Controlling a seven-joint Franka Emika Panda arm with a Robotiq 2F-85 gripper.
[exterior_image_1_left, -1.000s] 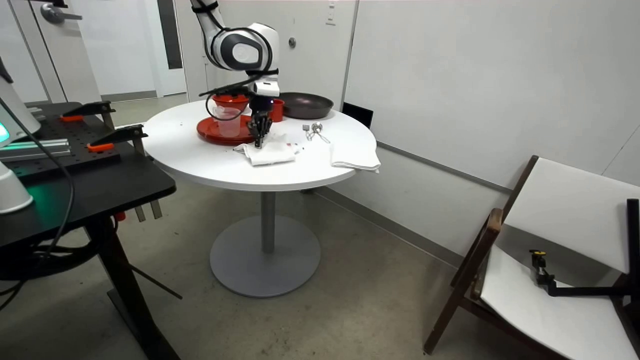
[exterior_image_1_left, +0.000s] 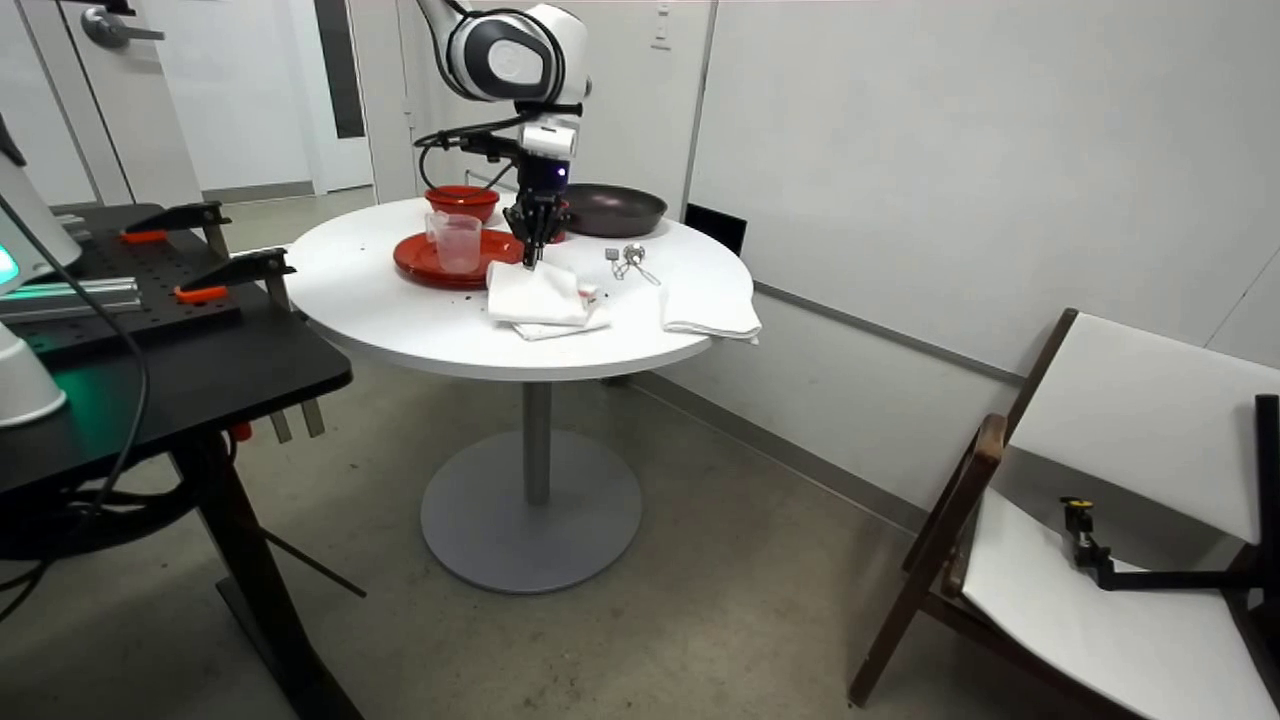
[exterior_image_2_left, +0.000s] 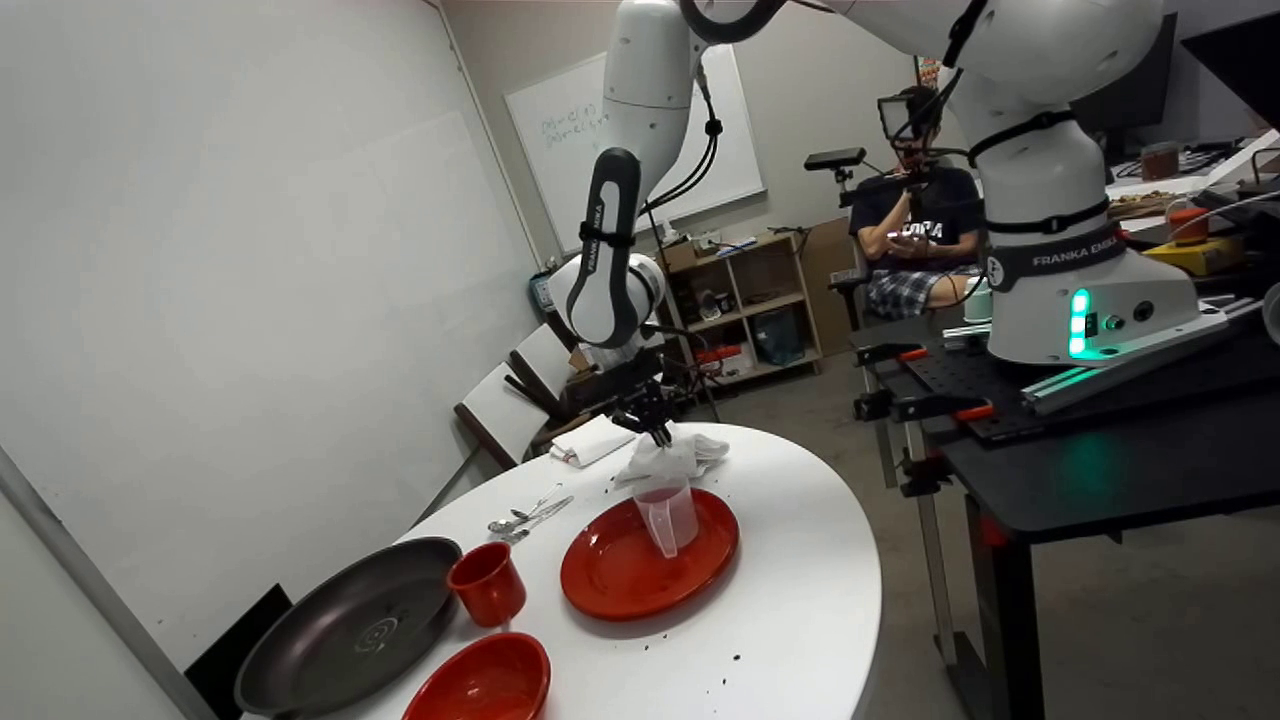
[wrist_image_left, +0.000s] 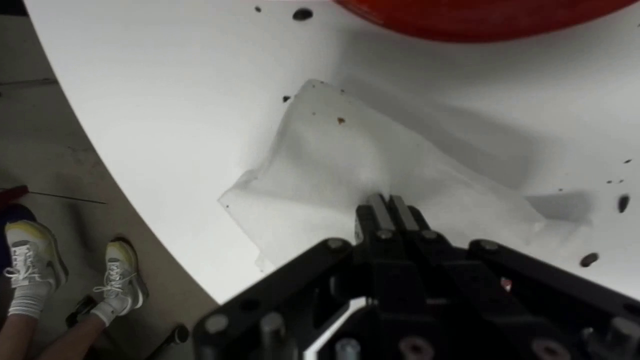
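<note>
My gripper points down at a thin white cloth (wrist_image_left: 336, 162), its two fingertips pressed together. The cloth gathers right at the tips and is pinched between them. In exterior view 1 the upper part of the cloth (exterior_image_1_left: 531, 294) stands up from the round table (exterior_image_1_left: 396, 314) under the gripper (exterior_image_1_left: 531, 260), and its lower folds lie close to the tabletop. From exterior view 2, the cloth (exterior_image_2_left: 693, 452) sits behind the clear cup, just under the gripper (exterior_image_2_left: 663, 440).
A red plate (exterior_image_2_left: 600, 574) holding a clear cup (exterior_image_2_left: 667, 514) is close by the cloth. A red mug (exterior_image_2_left: 487, 584), red bowl (exterior_image_2_left: 486, 684), black pan (exterior_image_2_left: 348, 630), metal utensils (exterior_image_1_left: 626, 258) and a second folded cloth (exterior_image_1_left: 710, 314) share the table. Dark crumbs (wrist_image_left: 303, 14) are scattered about.
My gripper has risen and shifted slightly right in exterior view 1. The cloth's upper part has come up with it, where before it lay lower on the table.
</note>
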